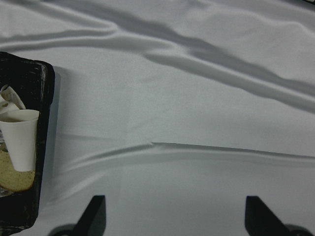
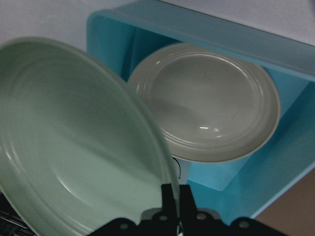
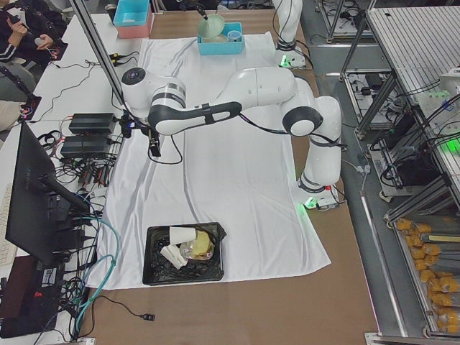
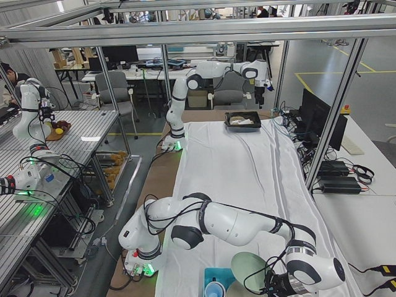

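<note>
A green plate (image 2: 74,132) is pinched at its rim by my right gripper, over a blue bin (image 2: 275,172) that holds a pale plate (image 2: 202,98). In the right camera view the green plate (image 4: 246,266) and blue bin (image 4: 211,273), with a blue cup (image 4: 215,291), are at the bottom. My left gripper stands open above the white cloth, beside a black tray (image 1: 24,206) holding a paper cup (image 1: 19,140), crumpled paper (image 1: 10,96) and a yellow sponge-like piece (image 1: 15,177).
The white cloth (image 3: 215,180) is clear between tray and bin. A monitor (image 3: 36,201), black boxes and cables line the left side. A metal frame table (image 3: 402,50) stands to the right.
</note>
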